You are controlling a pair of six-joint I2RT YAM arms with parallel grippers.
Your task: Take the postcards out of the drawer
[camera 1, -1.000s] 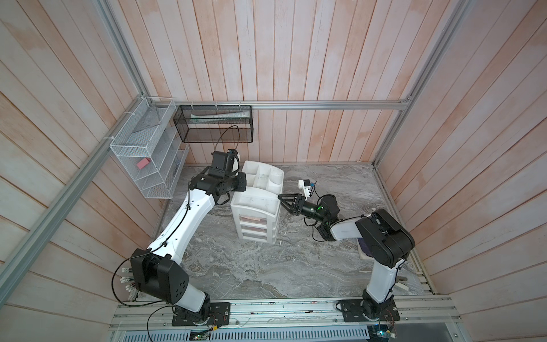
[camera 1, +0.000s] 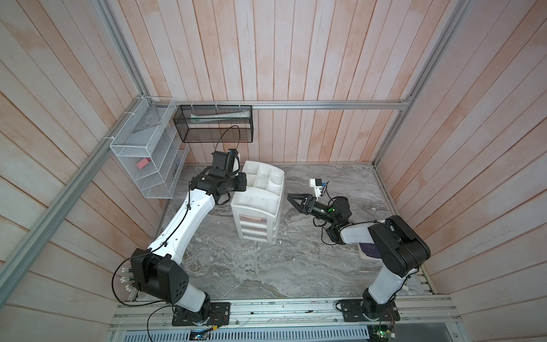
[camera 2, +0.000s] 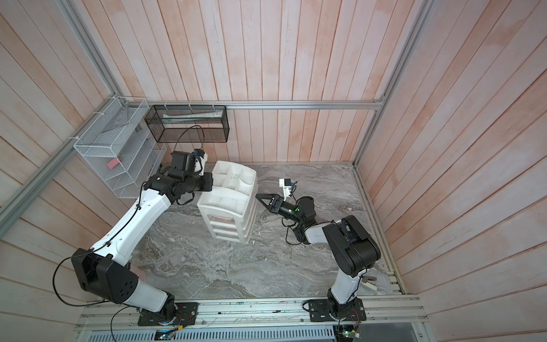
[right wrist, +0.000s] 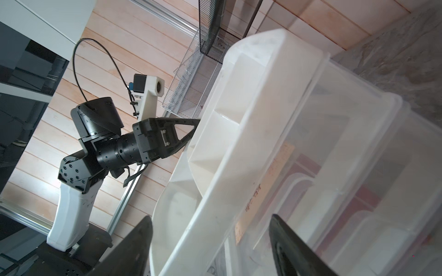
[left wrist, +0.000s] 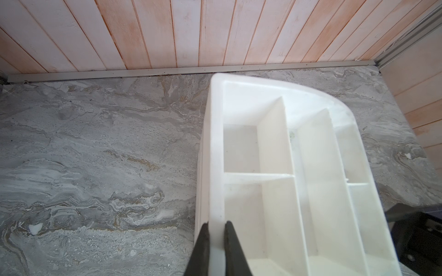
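The white drawer unit (camera 1: 256,200) stands on the floor, with an open divided tray on top and clear drawers (right wrist: 322,184) below. Through the clear plastic in the right wrist view, a tan card-like piece (right wrist: 262,193) with dark marks shows, with pinkish contents near it; whether these are the postcards I cannot tell. On the unit's left side my left gripper is shut on the tray's white rim (left wrist: 217,161). My right gripper (camera 1: 297,204) is open, empty, just right of the unit and apart from it. How far any drawer is pulled out is unclear.
A black mesh basket (camera 1: 213,122) hangs on the back wall, and a white wire rack (camera 1: 148,154) holding a pink item hangs at the left. Marble-patterned floor (camera 1: 273,273) is free in front of the unit and behind the right arm.
My right gripper has drawn off to the right, away from the unit's side, and its fingers stand further apart. The left arm and the unit have stayed put.
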